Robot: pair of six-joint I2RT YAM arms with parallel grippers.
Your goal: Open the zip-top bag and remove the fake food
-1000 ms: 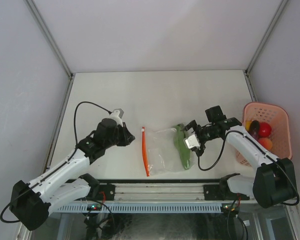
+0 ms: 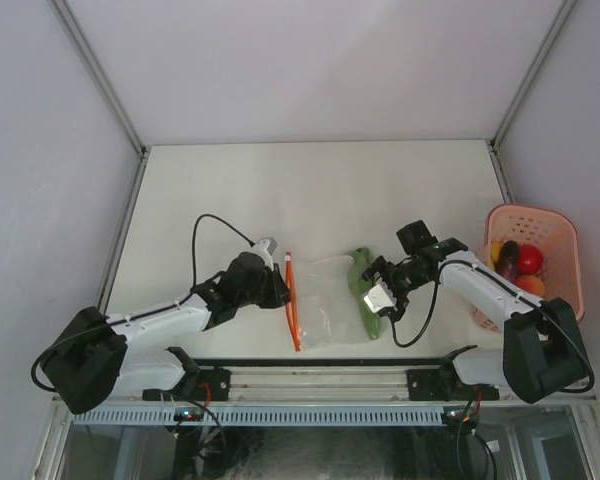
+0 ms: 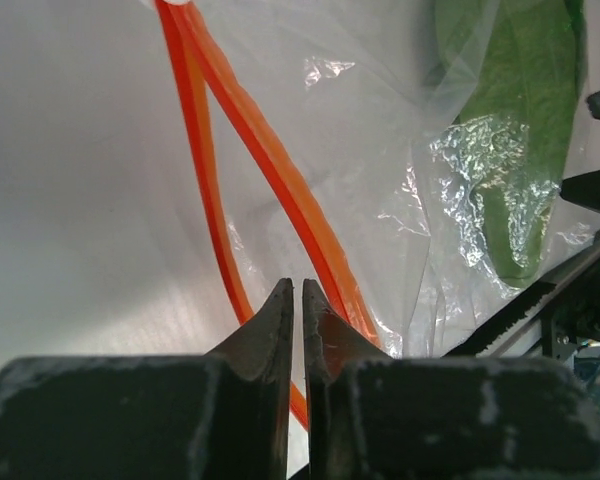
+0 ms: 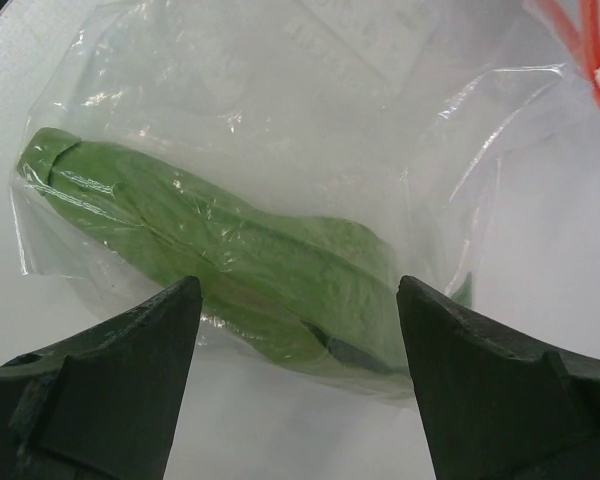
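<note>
The clear zip bag [image 2: 325, 300] lies flat on the table, with its orange zip strips [image 3: 265, 150] parted along the left edge. Inside, toward the right end, rests a long green fake food piece [image 4: 250, 255]. My left gripper is open by a narrow slit, its tips over the space between the two strips; nothing shows clamped there, and how deep they reach cannot be told. Above the bag's right end, my right gripper stands part open, its fingers [image 4: 130, 370] around the lower part of the green piece in view, the fingers not closed on it.
A pink basket [image 2: 570, 262] with several fake foods, among them a red one [image 2: 530, 259], stands at the far right beside my right arm. The table behind the bag [image 2: 310, 190] is clear. The table's front edge [image 2: 310, 362] runs close to the bag.
My left gripper has moved right to the bag's zip edge, and the orange line has spread into two strips. My right gripper has moved slightly left and down in the picture.
</note>
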